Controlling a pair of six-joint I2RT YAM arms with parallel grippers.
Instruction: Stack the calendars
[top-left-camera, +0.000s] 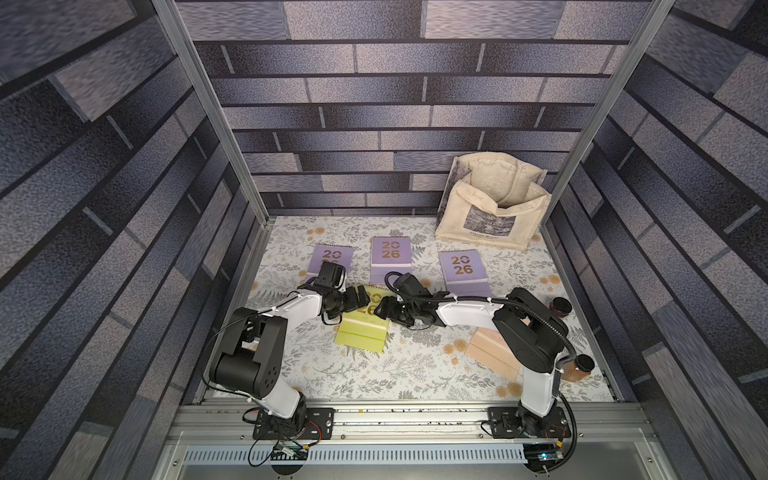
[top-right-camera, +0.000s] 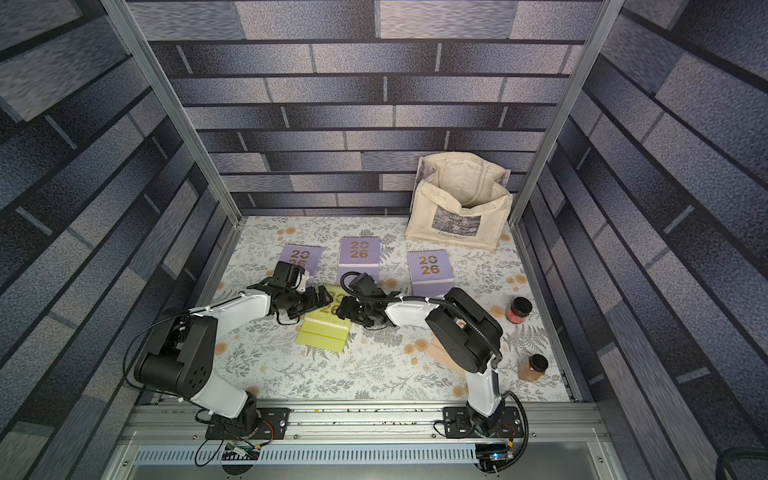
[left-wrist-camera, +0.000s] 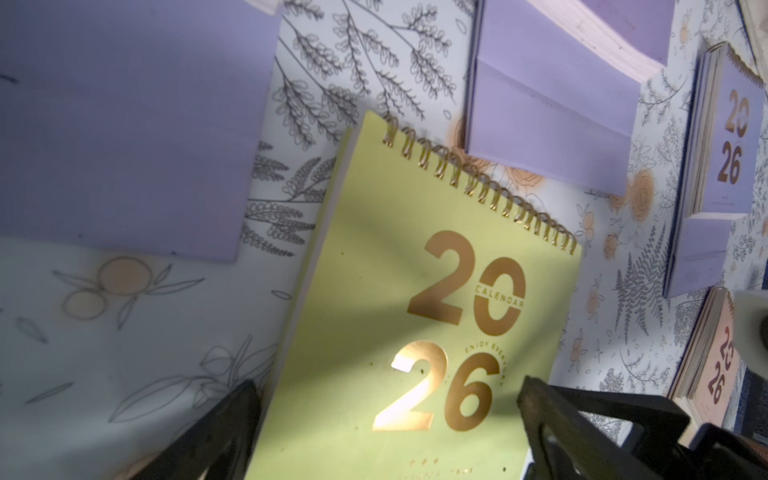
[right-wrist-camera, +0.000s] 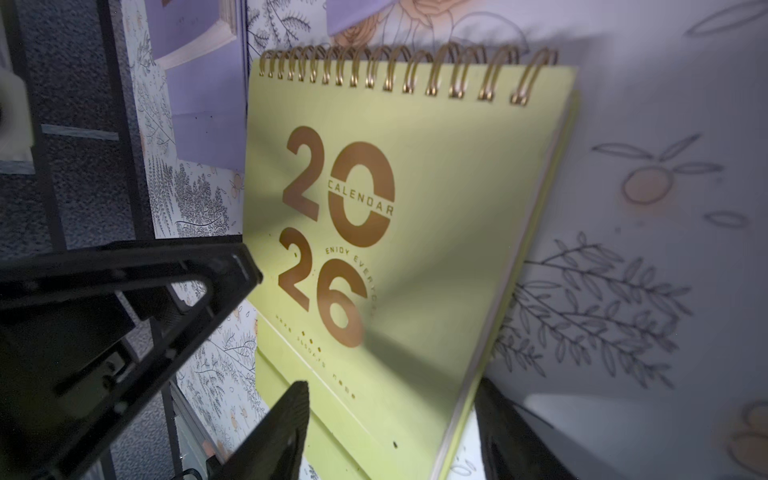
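Note:
A yellow 2026 calendar (top-left-camera: 364, 332) lies on the table between both grippers. My left gripper (top-left-camera: 354, 297) is open at its left side, its fingertips by the calendar's edges in the left wrist view. My right gripper is part open at the calendar's other side, one finger over the cover and one beside the edge. Three purple calendars, left (top-left-camera: 332, 253), middle (top-left-camera: 391, 252) and right (top-left-camera: 462, 268), lie behind. A peach calendar (top-left-camera: 489, 348) lies front right, partly under the right arm.
A canvas tote bag (top-left-camera: 492, 212) stands at the back right. Two small jars, one red (top-right-camera: 516, 314) and one brown (top-right-camera: 530, 370), stand along the right edge. The front middle of the table is clear.

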